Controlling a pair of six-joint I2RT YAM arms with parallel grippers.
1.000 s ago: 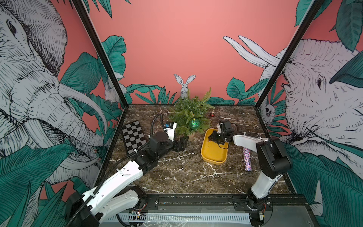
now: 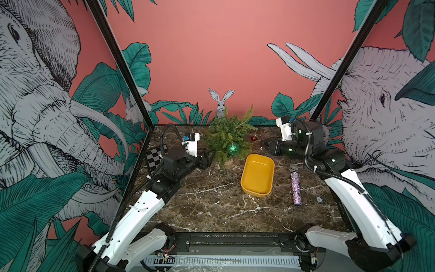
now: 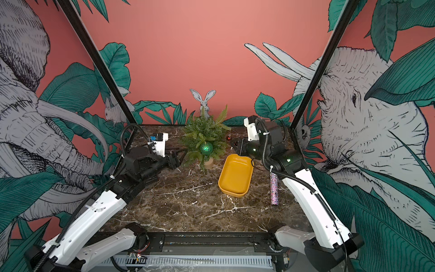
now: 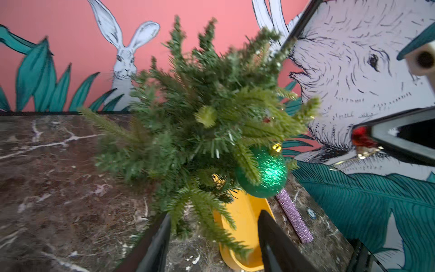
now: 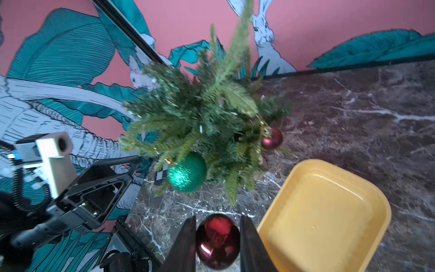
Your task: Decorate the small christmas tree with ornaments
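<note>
The small christmas tree stands at the back middle in a light pot. A green glitter ball hangs on its front, and a dark red ball hangs at its right side. My right gripper, raised to the right of the tree, is shut on a shiny red ball, apart from the branches. At the tree's left, my left gripper is partly open. A lower branch reaches in front of its fingers, and it grips nothing that I can see.
An empty-looking yellow tray sits right of the tree. Farther right lies a pink glitter tube with a small round object beside it. A checkered board is partly behind the left arm. The front left tabletop is clear.
The right arm has risen out of the yellow tray toward the back right, now with a red ball in its gripper. My left gripper has shifted back and left, beside the tree.
</note>
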